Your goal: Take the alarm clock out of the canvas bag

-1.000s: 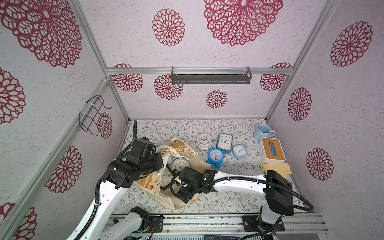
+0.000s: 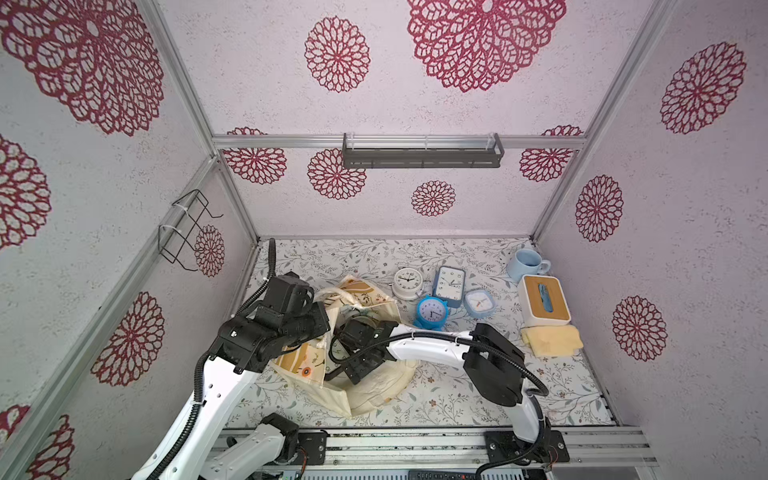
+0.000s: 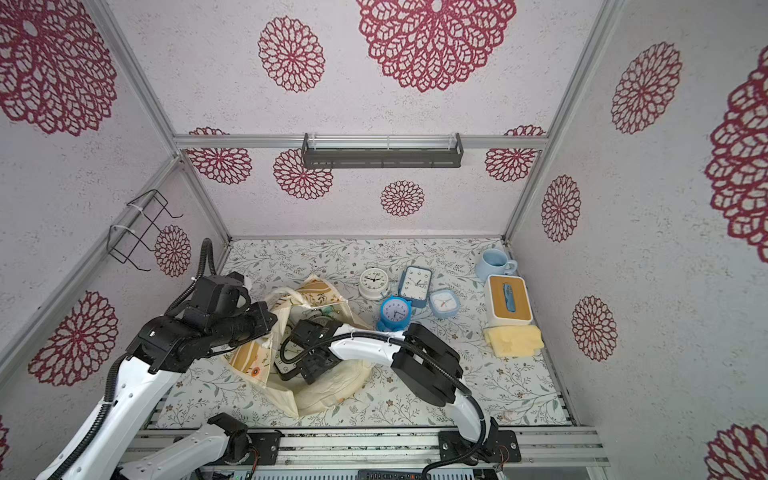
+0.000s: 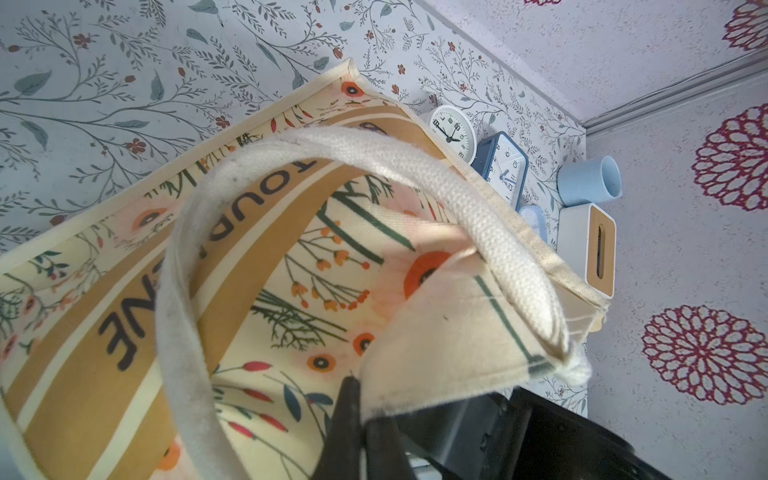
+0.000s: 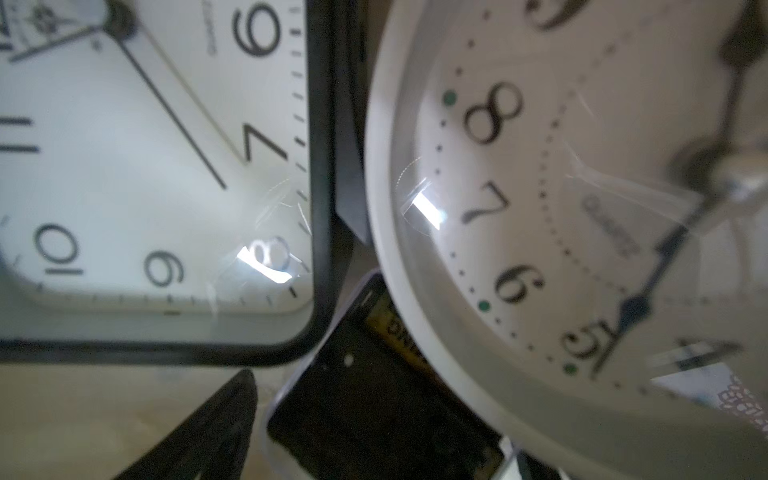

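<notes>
The cream canvas bag (image 2: 376, 396) lies open at left of centre, its flowered side and rope handle (image 4: 184, 304) filling the left wrist view. My left gripper is shut at the bag's rim, against a cream fabric fold; whether fabric is between its fingers is unclear. My right gripper is down inside the bag, part open, over a square black-rimmed clock (image 5: 144, 200) and a round white clock (image 5: 576, 200). A dark rectangular item (image 5: 360, 400) lies between and below them. I cannot tell if the fingers touch either clock.
Outside the bag, right behind it, stand a white clock (image 2: 408, 281), a blue rectangular clock (image 2: 449, 284), a round blue clock (image 2: 432, 312) and a pale blue clock (image 2: 480, 301). A mug (image 2: 525, 264), tissue box (image 2: 544, 300) and yellow cloth (image 2: 552, 341) are at the right.
My right gripper is farther left and farther back within the bag than about a second ago, now covering much of the white clock seen then. My left arm has moved very slightly.
</notes>
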